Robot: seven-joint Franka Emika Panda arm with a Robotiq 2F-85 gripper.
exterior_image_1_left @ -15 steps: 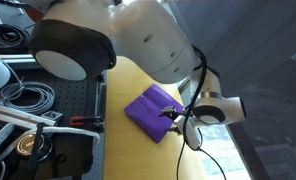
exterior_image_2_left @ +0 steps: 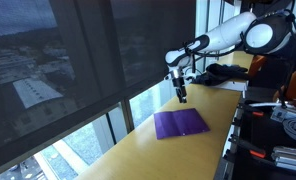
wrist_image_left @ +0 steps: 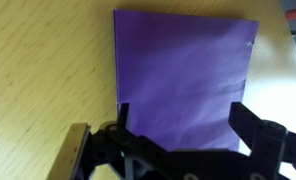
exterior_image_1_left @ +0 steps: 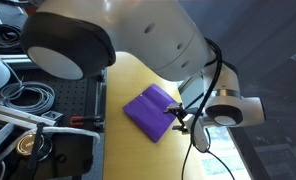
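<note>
A folded purple cloth (exterior_image_1_left: 151, 112) lies flat on the wooden table, its near rectangle shape clear in every view. In the wrist view the cloth (wrist_image_left: 178, 75) fills the middle, with a straight fold edge along its left side. My gripper stands open above the cloth, fingers wide apart with nothing between them. From the second exterior view the gripper (exterior_image_2_left: 180, 96) hangs over the table by the cloth's far edge, apart from the cloth (exterior_image_2_left: 181, 123).
Bare wooden table (exterior_image_2_left: 138, 155) lies around the cloth. A black case or cart with cables and tools (exterior_image_1_left: 73, 95) borders the table on one side. Windows and a dark blind (exterior_image_2_left: 58, 70) stand along the other side.
The cloth has not visibly moved.
</note>
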